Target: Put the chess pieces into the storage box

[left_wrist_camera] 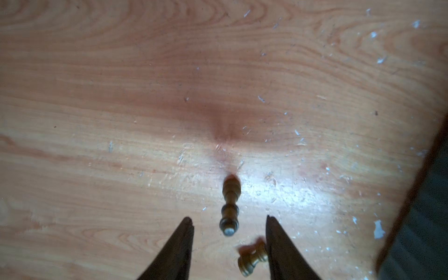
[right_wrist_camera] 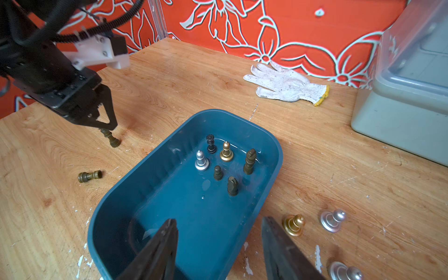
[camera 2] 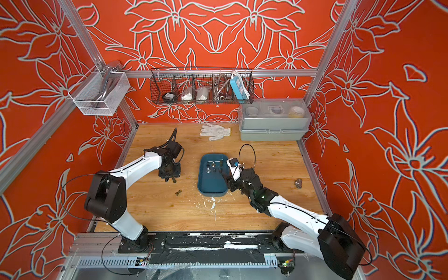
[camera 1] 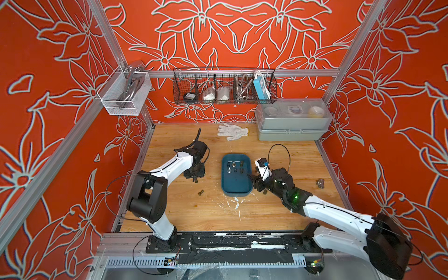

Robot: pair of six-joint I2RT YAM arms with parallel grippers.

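Note:
The blue storage box (camera 1: 237, 192) sits mid-table with several chess pieces inside, among them a silver pawn (right_wrist_camera: 201, 161) and a gold pawn (right_wrist_camera: 226, 152). Left of it, my left gripper is open above a bronze piece (left_wrist_camera: 230, 205), which shows between its fingers but is not gripped. That bronze piece looks tilted in the right wrist view; its upper end is hidden by the gripper. A second bronze piece (right_wrist_camera: 90, 176) lies on its side nearby. At the box's right wall my right gripper stands open and empty.
Right of the box stand a gold pawn (right_wrist_camera: 294, 225) and silver pieces (right_wrist_camera: 333, 220). A white glove (camera 1: 233, 131) lies at the back, beside a large grey bin (camera 1: 294, 134). Bare wood lies in front of the box.

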